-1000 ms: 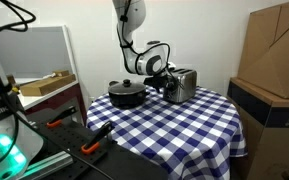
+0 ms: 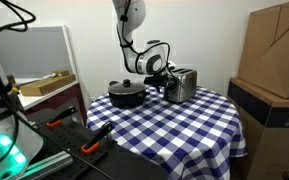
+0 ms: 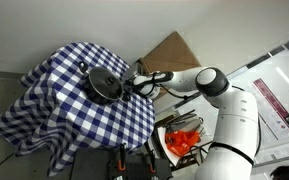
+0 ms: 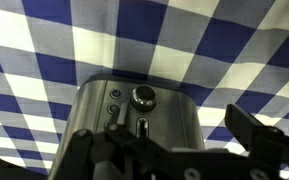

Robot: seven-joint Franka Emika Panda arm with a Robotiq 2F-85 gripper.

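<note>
A silver toaster (image 2: 187, 86) stands on the checkered cloth (image 2: 174, 128), below the arm. In the wrist view, the end of the toaster (image 4: 96, 108) faces the camera, showing a dark knob (image 4: 143, 97), a lever slot and small buttons. My gripper is open, its fingers spread on either side of that end, with nothing held between them. From exterior view 1, the gripper (image 2: 166, 87) hangs low beside the toaster's near end. Whether a finger touches the toaster, I cannot tell.
Left of the toaster sits a black lidded pot (image 2: 127, 94), also visible from exterior view 2 as a dark pot (image 3: 103, 84). Cardboard boxes (image 2: 272, 60) rise at the right. The cloth's front part is clear.
</note>
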